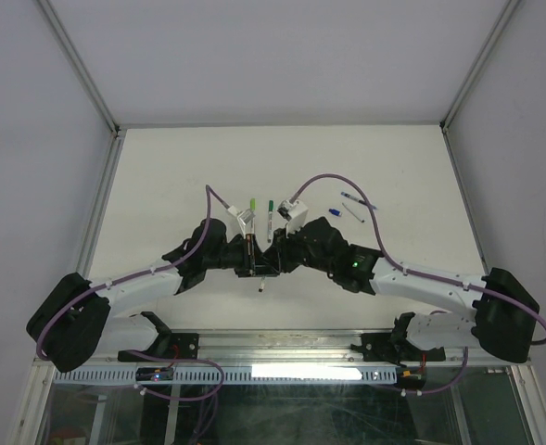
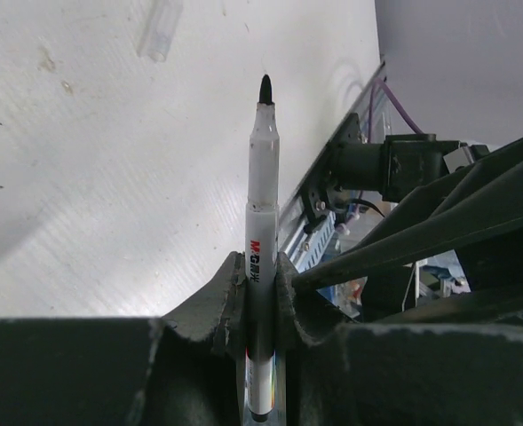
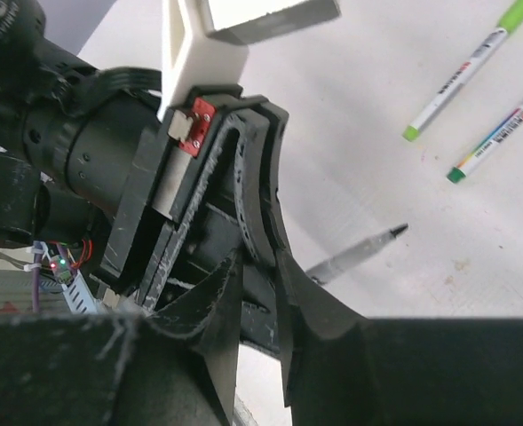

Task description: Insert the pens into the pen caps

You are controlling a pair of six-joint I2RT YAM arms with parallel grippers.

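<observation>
A white marker (image 2: 261,293) with its black tip bare stands out from between the fingertips of my left gripper, which is shut on it. My right gripper is right against the left one at the table's middle in the top view (image 1: 282,248). Its fingers look close together, and whether they hold anything is hidden. The white marker with a dark tip (image 3: 354,256) shows in the right wrist view too. A clear cap-like piece (image 2: 159,31) lies on the table in the left wrist view.
A green pen (image 3: 456,80) and a green-ended pen (image 3: 496,135) lie behind the grippers. A blue cap (image 1: 334,211) and pens (image 1: 358,199) lie at the back right. The table's left and back (image 1: 180,167) are otherwise clear.
</observation>
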